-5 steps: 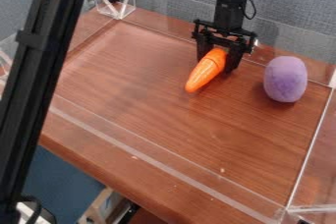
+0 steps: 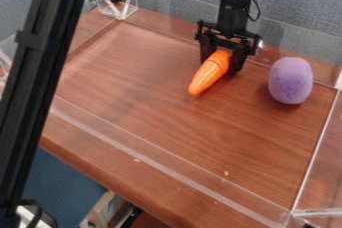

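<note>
An orange carrot [image 2: 210, 71] lies diagonally on the wooden table [image 2: 160, 142] toward the back. The black gripper [image 2: 222, 50] is down over its upper end, its fingers around or against the carrot; whether they are closed on it is hard to tell. A purple oval object [image 2: 290, 80], like an eggplant or potato, sits to the right of the carrot.
Clear plastic edging borders the table, with a grey wall [image 2: 301, 12] behind. A black post [image 2: 40, 62] crosses the left of the view. The middle and front of the table are free.
</note>
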